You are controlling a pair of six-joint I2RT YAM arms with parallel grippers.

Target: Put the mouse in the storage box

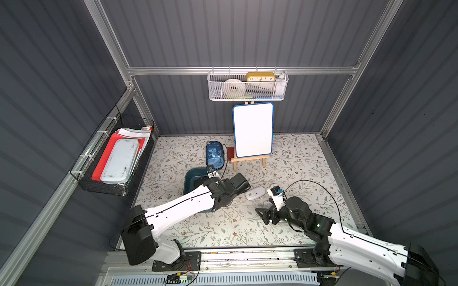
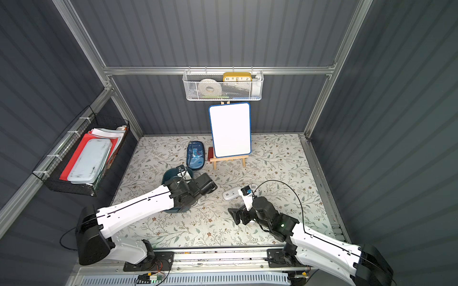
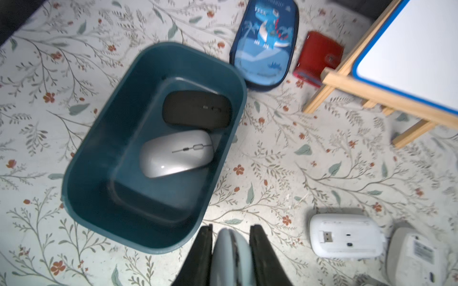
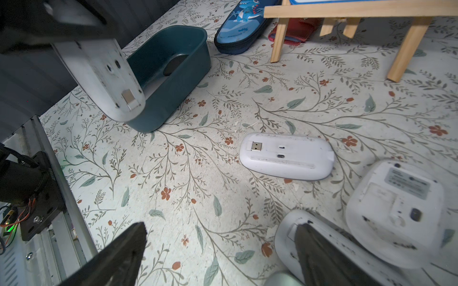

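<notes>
A white mouse (image 4: pixel 107 71) hangs in my left gripper, shut on its sides; its underside shows in the right wrist view. It is held above the table, at the near right of the teal storage box (image 3: pixel 76 217) in the left wrist view. Inside the box lie a black mouse (image 3: pixel 196 108) and a silver mouse (image 3: pixel 176 155). My right gripper stands open low over the table, nothing between its fingers. Beyond it a white mouse (image 4: pixel 286 157) rests underside up.
More white devices lie at the right: a squarish one (image 4: pixel 396 209) and a long one (image 4: pixel 310 233) beside the right finger. Behind the box are a blue pencil case (image 3: pixel 264 40), a red wallet (image 3: pixel 318 57) and the easel (image 3: pixel 391 88). Table between box and right gripper is clear.
</notes>
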